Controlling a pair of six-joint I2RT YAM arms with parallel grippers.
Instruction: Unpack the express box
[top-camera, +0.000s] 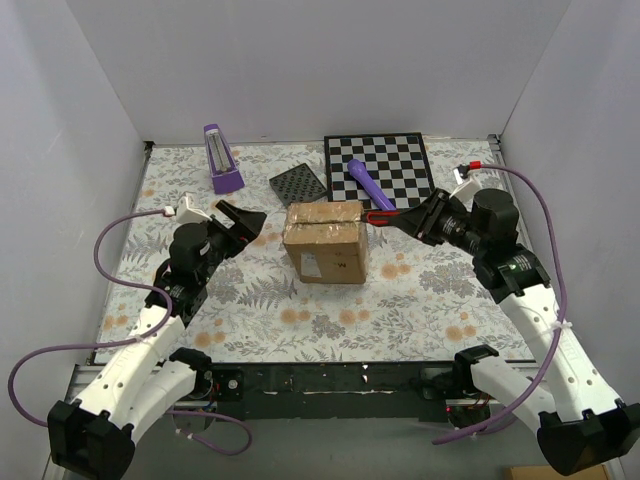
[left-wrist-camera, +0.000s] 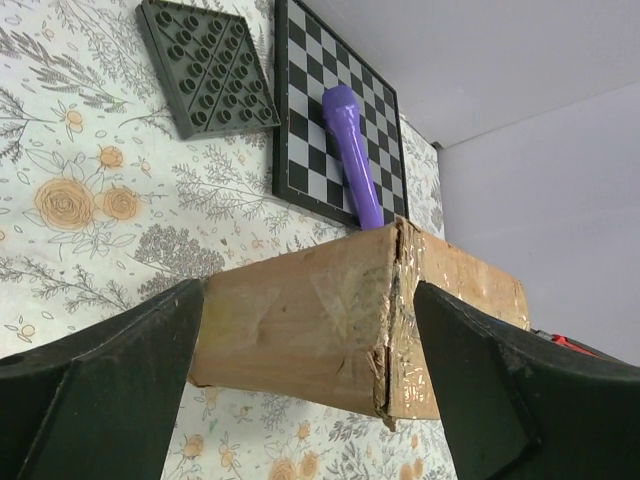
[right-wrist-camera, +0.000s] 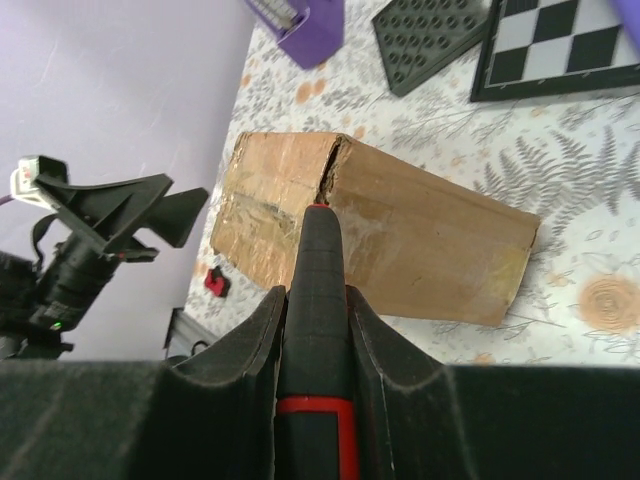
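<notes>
A brown taped cardboard box (top-camera: 327, 247) sits mid-table, with a seam across its top. My right gripper (top-camera: 408, 219) is shut on a red and black utility knife (top-camera: 381, 216). The knife's tip end meets the box's right edge at the seam; how deep the blade sits is hidden. From the right wrist view, the knife's dark body (right-wrist-camera: 318, 270) lines up with the split in the tape. On the box's left, my left gripper (top-camera: 246, 222) stands open and apart from it, with nothing held. In the left wrist view the box (left-wrist-camera: 310, 310) shows beyond the spread fingers (left-wrist-camera: 150, 345).
Behind the box lie a dark studded pad (top-camera: 298, 185) and a checkered board (top-camera: 405, 165) with a purple microphone-like object (top-camera: 372, 188) on it. A purple holder (top-camera: 224, 165) stands at the back left. The front of the flowered tabletop (top-camera: 270, 335) is clear.
</notes>
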